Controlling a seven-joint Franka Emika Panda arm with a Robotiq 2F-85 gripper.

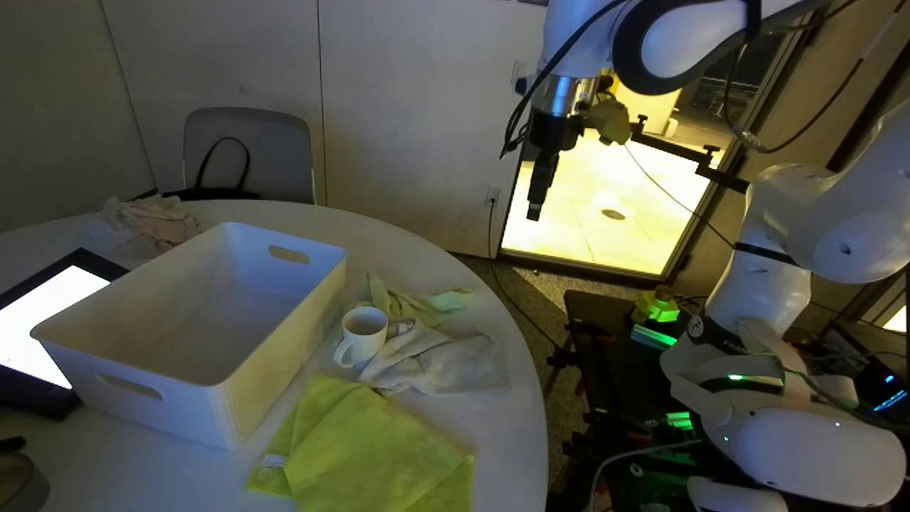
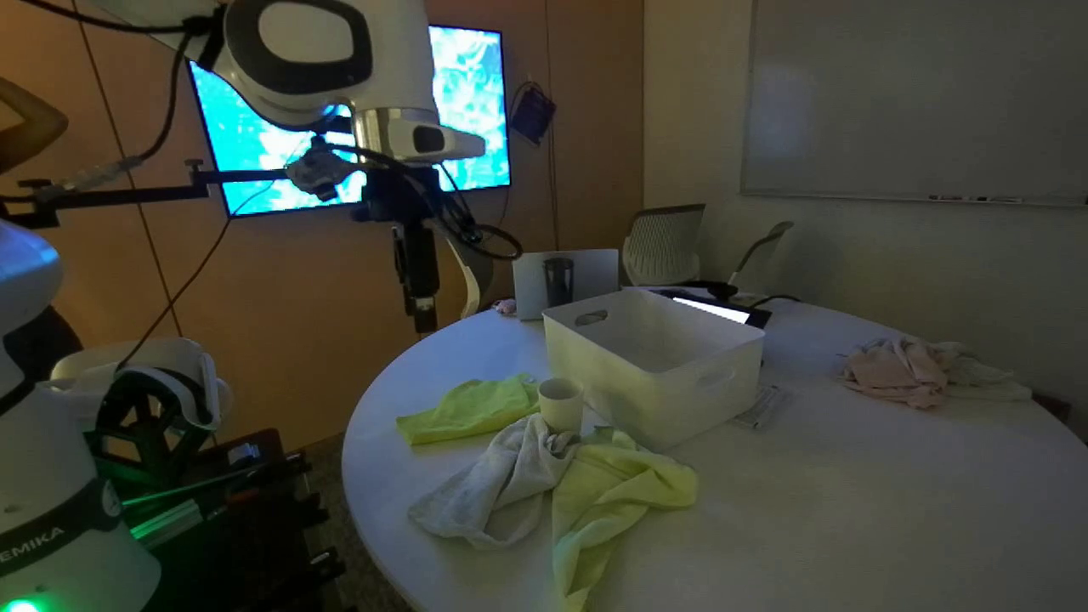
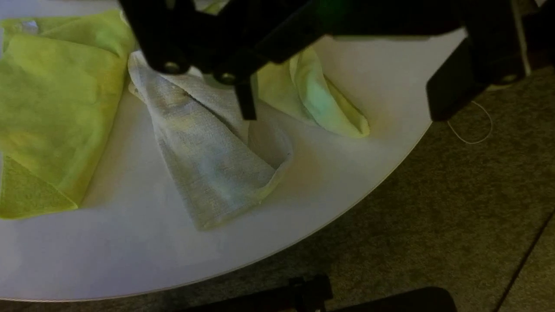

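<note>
In the wrist view my gripper stands open, its dark fingers wide apart and nothing held between them. It hangs high in the air, well above the table's height in exterior view 1, where the gripper (image 1: 535, 209) points downward. Below lie three cloths: a grey-white towel (image 3: 218, 161), a large yellow-green towel (image 3: 57, 99), and a crumpled pale green cloth (image 3: 328, 104) seen past the fingers. A white mug (image 1: 362, 336) stands upright among them, touching or close to the grey-white towel. A white bin (image 1: 294, 320) with handle slots sits beside the mug; the inside that shows is bare.
The round white table (image 1: 520, 427) has its curved edge under the gripper, with floor beyond. A screen (image 1: 38, 324) lies behind the bin. Pinkish cloths (image 2: 898, 372) are heaped on the far side. Bare tabletop shows in front of them in exterior view 2.
</note>
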